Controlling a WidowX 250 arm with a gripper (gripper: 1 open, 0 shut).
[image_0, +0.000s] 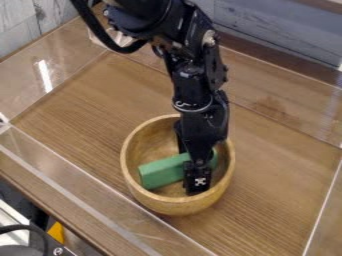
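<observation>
A wooden bowl (178, 202) sits on the wooden table in the lower middle of the view, holding a green block (160, 172). My black gripper (198, 175) reaches down into the bowl at its right side, around or against the right end of the block. The gripper is open; its fingers partly hide that end of the block, so their exact contact with it is unclear.
The wooden table (94, 110) is clear to the left and right of the bowl. Transparent panels edge it, with a white wall behind and some cables at the lower left corner.
</observation>
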